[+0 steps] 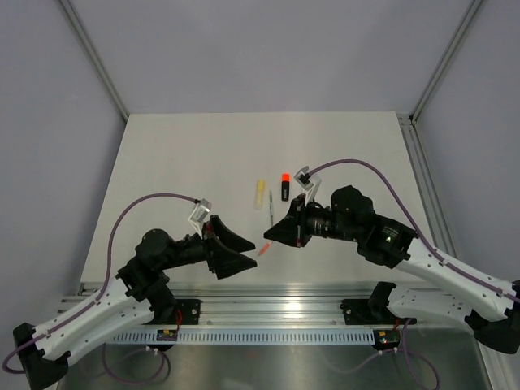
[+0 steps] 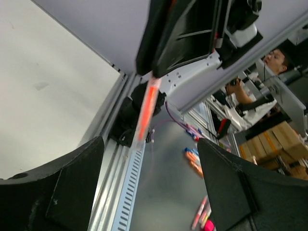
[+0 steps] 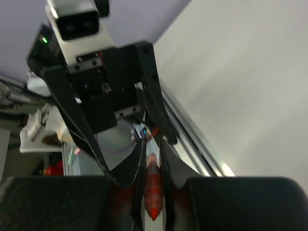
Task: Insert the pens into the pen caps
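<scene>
A slim red-orange pen piece with a clear outer end sticks out of my right gripper, whose fingers are shut on it. In the right wrist view, the red pen is pinched between the fingers. My left gripper is open just left of it, with its fingers spread. From the left wrist, the pen's clear end points toward the gap between the left fingers, with both fingers apart from it. Whether a cap and a pen are joined here, I cannot tell.
Behind the grippers, a yellow piece, a black one with an orange end and a thin pale pen lie on the white table. The table's left and back areas are clear. The metal rail runs along the front.
</scene>
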